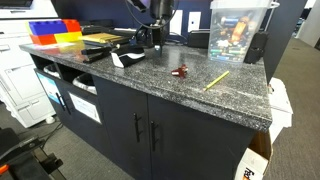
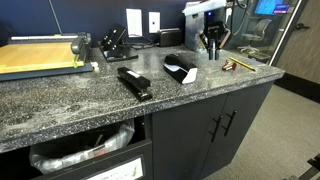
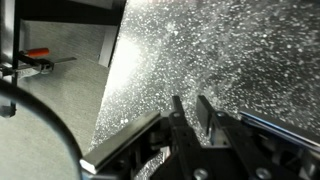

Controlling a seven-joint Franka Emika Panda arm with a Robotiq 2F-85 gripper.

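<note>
Above the speckled counter, my gripper hangs left of a small red object and apart from it. The second exterior view has the gripper over the counter, with the red object to its right. At the bottom of the wrist view the gripper has a narrow gap between its fingertips, with only bare counter seen there. A yellow pencil-like stick lies to the right of the red object.
A clear bin of colourful items stands at the back right. A black-and-white holder and a black stapler-like object lie to the left. Colourful blocks fill the far left. The counter's front right is clear.
</note>
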